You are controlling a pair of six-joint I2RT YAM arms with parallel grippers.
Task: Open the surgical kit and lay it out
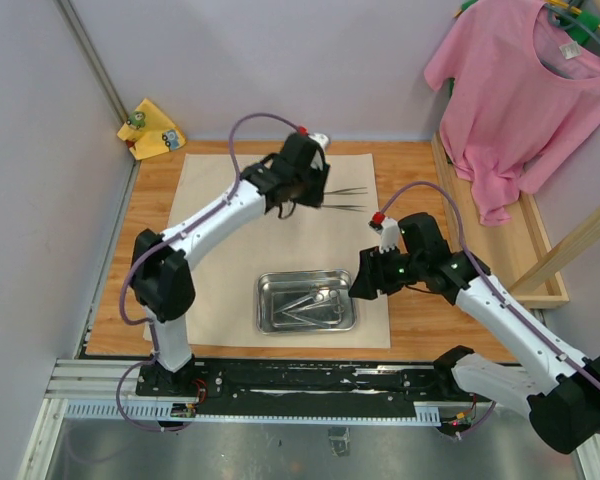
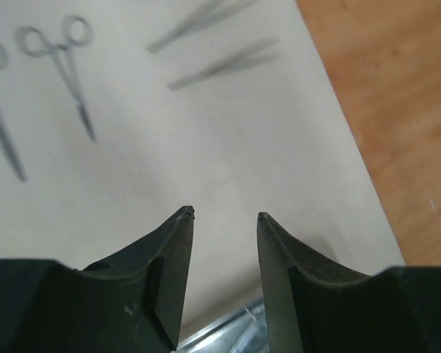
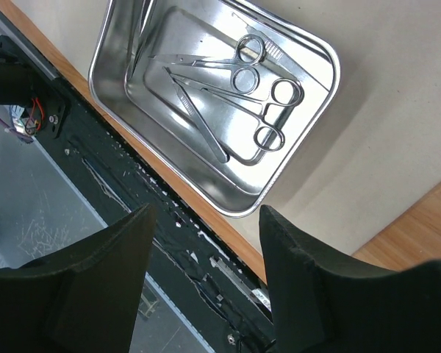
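A steel tray (image 1: 305,275) sits at the front of the paper sheet (image 1: 220,260); in the right wrist view it holds scissor-like instruments (image 3: 235,105) and tweezers (image 3: 198,121). In the blurred left wrist view, two scissor-like instruments (image 2: 73,88) lie left of two tweezers (image 2: 213,70) on the paper. My left gripper (image 1: 312,185) is open above the back of the paper, near the tweezers, nothing between its fingers. My right gripper (image 1: 365,280) hangs beside the tray's right end, fingers apart and empty.
A wooden rack (image 1: 535,270) with a pink shirt (image 1: 510,90) stands at the right. A yellow cloth (image 1: 155,135) lies at the back left. The paper's middle and left are clear.
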